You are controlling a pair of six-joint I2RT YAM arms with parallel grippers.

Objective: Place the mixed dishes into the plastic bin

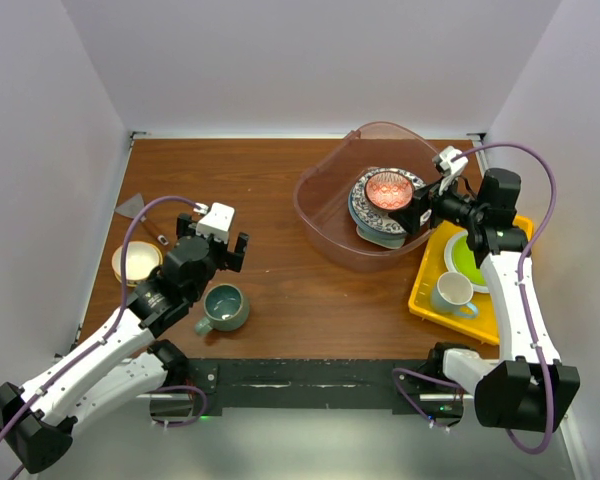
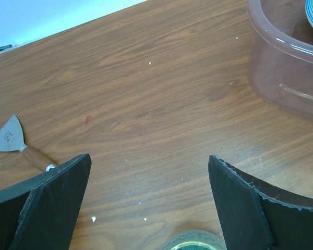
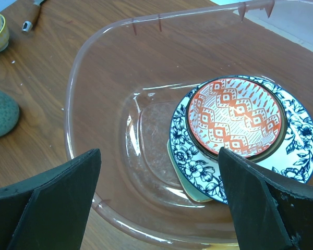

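A clear pink-tinted plastic bin [image 1: 322, 200] holds a stack: a teal dish [image 3: 193, 192], a blue floral plate [image 3: 297, 156] and an orange-patterned bowl [image 3: 235, 114] on top. My right gripper is open over the bin, beside the stack, nothing between its fingers. My left gripper hangs open and empty over the table's left half. Below it stands a green mug [image 1: 225, 312]; a cream-and-yellow bowl [image 1: 137, 262] sits at the left edge.
A yellow tray [image 1: 426, 301] at the right holds a pale blue mug [image 1: 452, 292] and a green plate [image 1: 465, 255]. A scraper [image 2: 10, 135] lies at the left. The table's back left and middle are mostly clear.
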